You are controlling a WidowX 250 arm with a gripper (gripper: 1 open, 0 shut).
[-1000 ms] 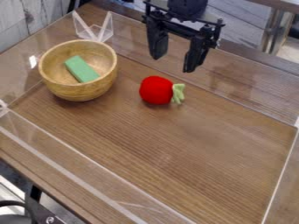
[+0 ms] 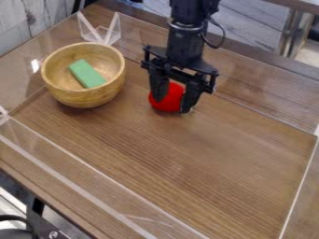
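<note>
My black gripper [image 2: 174, 89] is lowered over a red round object [image 2: 167, 101] on the wooden table, its fingers around the object's sides and partly hiding it. Whether the fingers touch it or how far they are closed is hard to tell. A wooden bowl [image 2: 110, 91] at the left holds a green block [image 2: 85, 74].
The wooden table [image 2: 200, 177] is clear across the front and right. Pale walls or edges border it at the top left and top right.
My gripper has descended from above and behind onto the red object, now covering much of it and the small green part that showed at its right.
</note>
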